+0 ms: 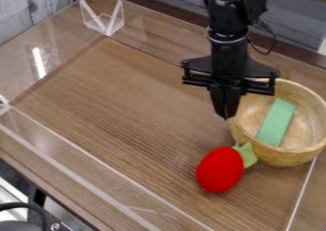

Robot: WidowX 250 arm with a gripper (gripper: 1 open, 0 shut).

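Note:
A black gripper (230,107) hangs pointing down at the left rim of a wooden bowl (300,149), its tip shut, with nothing visible between its fingers. A green block (277,122) lies inside the bowl. Below the bowl's left side lies a red object with a green top (222,168), resembling a toy vegetable, outside the bowl.
The wooden table (109,111) is largely clear on the left. A clear V-shaped plastic object (102,17) stands at the back left. A dark cable curves at the lower left corner.

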